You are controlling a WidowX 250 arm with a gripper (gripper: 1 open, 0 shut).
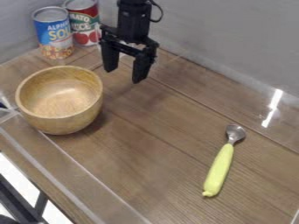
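My black gripper (128,56) hangs at the top centre over the wooden table (152,153), its two dark fingers spread apart, with no object visible between them. A wooden bowl (59,114) sits below and left of it. A yellow-handled utensil (219,167) with a metal end lies at the lower right, well away from the gripper.
An Alpha soup can (55,33) and a red-and-white can (86,19) stand at the back left, left of the gripper. A pale wall borders the table behind. The centre and right of the table are mostly clear.
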